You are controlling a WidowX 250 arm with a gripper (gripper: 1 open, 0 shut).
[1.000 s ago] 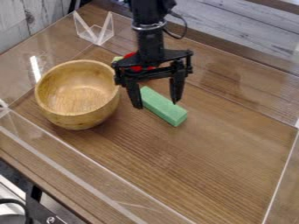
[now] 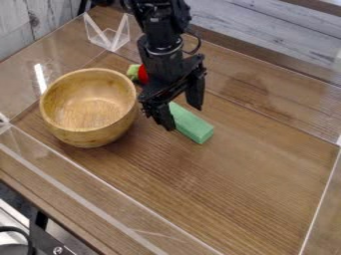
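Observation:
My black gripper (image 2: 173,93) hangs over the middle of the wooden table, open, its two fingers pointing down either side of the upper end of a green rectangular block (image 2: 189,126). The block lies slanted on the table; whether the fingers touch it is unclear. A wide tan bowl (image 2: 80,106) sits to the left. A small red object (image 2: 140,72) lies behind the gripper, partly hidden.
The bowl is close beside the gripper's left finger. The right and front of the table (image 2: 246,184) are clear. A pale railing or wall edge runs along the back and left.
My gripper has turned about its vertical axis, its fingers now lining up diagonally, and has moved slightly down. The block and bowl have not visibly moved.

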